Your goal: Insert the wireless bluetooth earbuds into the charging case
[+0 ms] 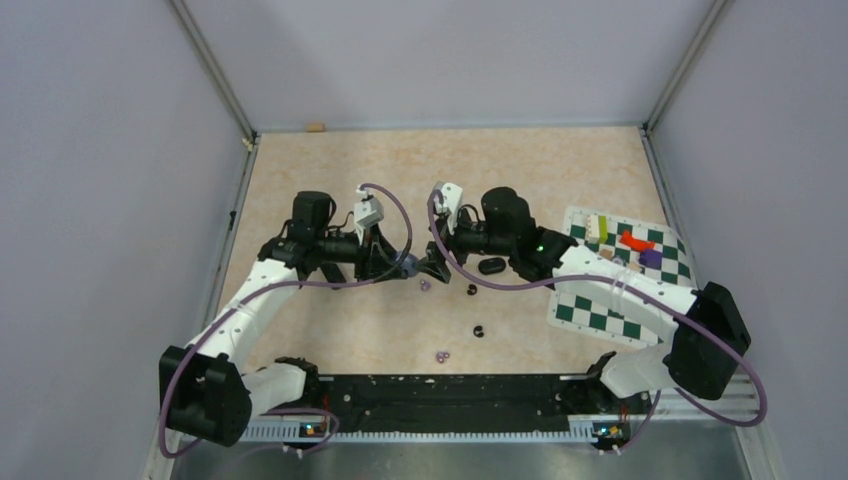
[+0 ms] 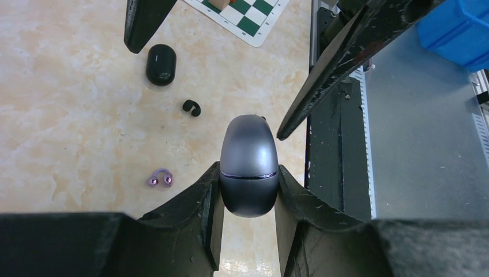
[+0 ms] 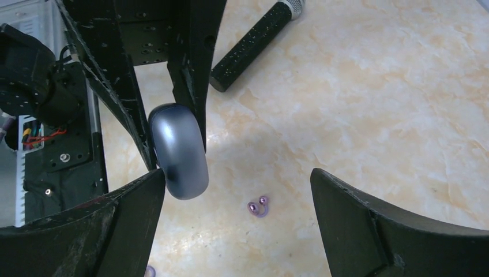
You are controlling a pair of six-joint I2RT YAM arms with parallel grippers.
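A shiny blue-grey charging case, its lid closed and a seam running around it, is held in the air. My left gripper is shut on its lower part. Facing it, my right gripper is open and empty; in the right wrist view the case appears close by the left finger, and whether they touch I cannot tell. Two purple earbuds lie on the table, one under the grippers and one nearer the front. Two dark earbuds lie apart, one at the centre and one in front.
A black case rests beneath the right arm. Toward the left lies a black microphone. A green-and-white checkered board with several coloured blocks covers the right side. The back of the table is clear.
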